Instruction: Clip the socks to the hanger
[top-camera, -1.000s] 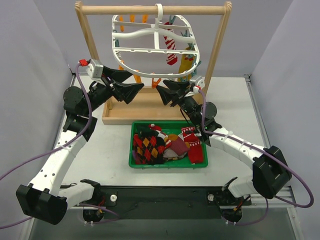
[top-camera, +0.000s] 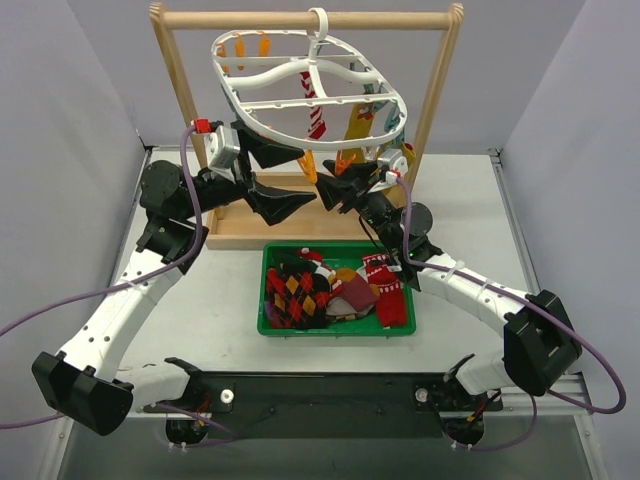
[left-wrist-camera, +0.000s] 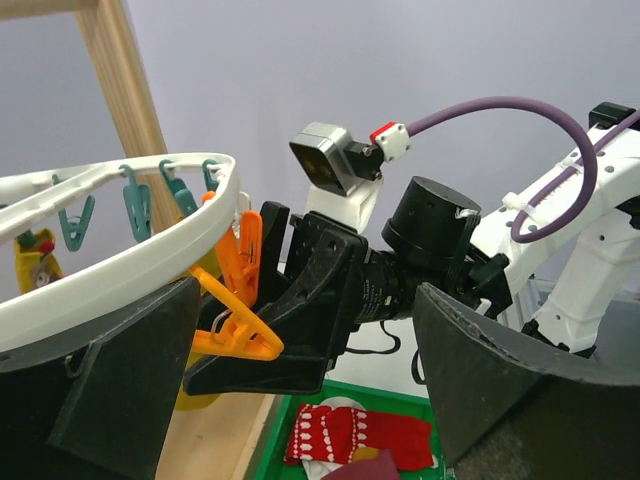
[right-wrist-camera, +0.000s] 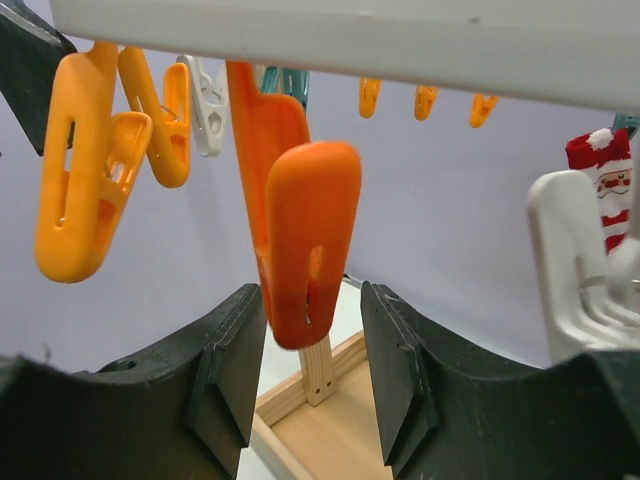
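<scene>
The white hanger (top-camera: 305, 135) hangs from the wooden frame with orange, teal and white clips and some socks on it. My left gripper (top-camera: 285, 175) is open beside orange clips (top-camera: 310, 168) on its front rim; the left wrist view shows a clip (left-wrist-camera: 240, 340) between and just beyond its fingers. My right gripper (top-camera: 335, 180) is open just under the rim; in the right wrist view an orange clip (right-wrist-camera: 308, 240) stands just above its fingertips. A green tray (top-camera: 270, 330) below holds a pile of socks.
The wooden frame (top-camera: 433, 80) surrounds the hanger. White table (top-camera: 465, 210) is clear at both sides. The two grippers are close together at the front of the hanger.
My left gripper has moved right and slightly forward toward the front clips. The hanger has shifted and tilted, and its front clips have moved rightward, its socks leftward. The right arm is nearly still.
</scene>
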